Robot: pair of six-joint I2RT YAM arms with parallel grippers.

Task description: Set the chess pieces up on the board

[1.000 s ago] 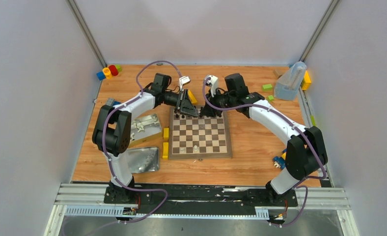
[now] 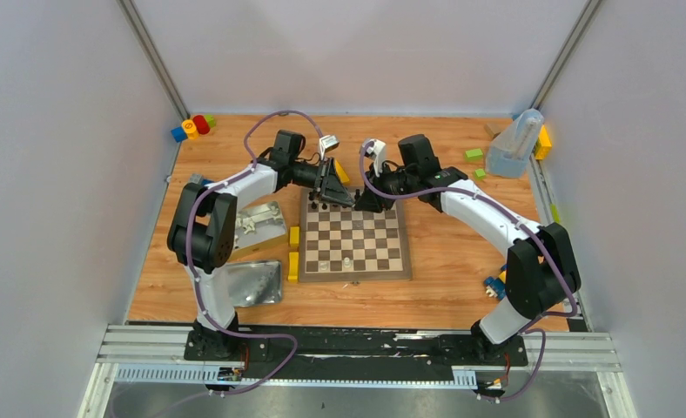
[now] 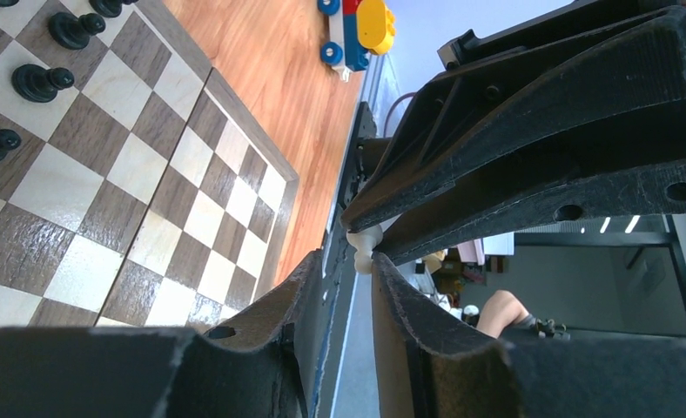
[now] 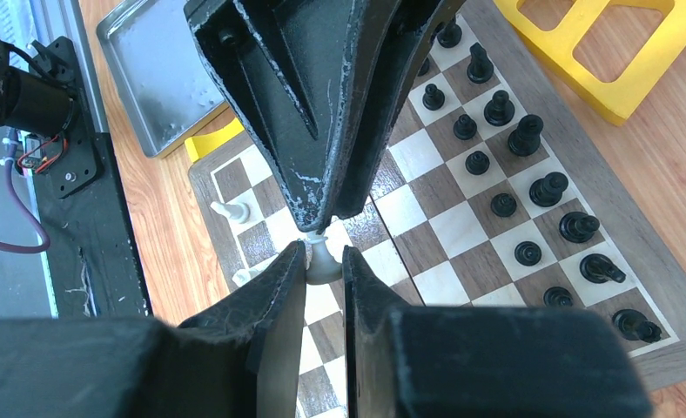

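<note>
A white chess piece (image 4: pixel 323 266) is held up between both grippers above the board (image 2: pixel 353 272); both tips close on it. My left gripper (image 2: pixel 348 204) reaches from the left and my right gripper (image 2: pixel 362 204) from the right, meeting over the back half. In the left wrist view the piece's small head shows at the fingertips. Black pieces (image 4: pixel 527 139) stand in rows along the back edge. A few white pieces (image 4: pixel 232 211) stand on the front half. Whether each finger grips firmly is hard to tell.
A box of white pieces (image 2: pixel 257 226) and a metal tray (image 2: pixel 254 283) lie left of the board. Yellow blocks (image 2: pixel 293 266) border the board's left side. A plastic container (image 2: pixel 512 148) stands at the back right. The table right of the board has a blue and yellow toy and green blocks on it.
My right gripper has dipped very slightly toward the front since a second ago; otherwise little differs.
</note>
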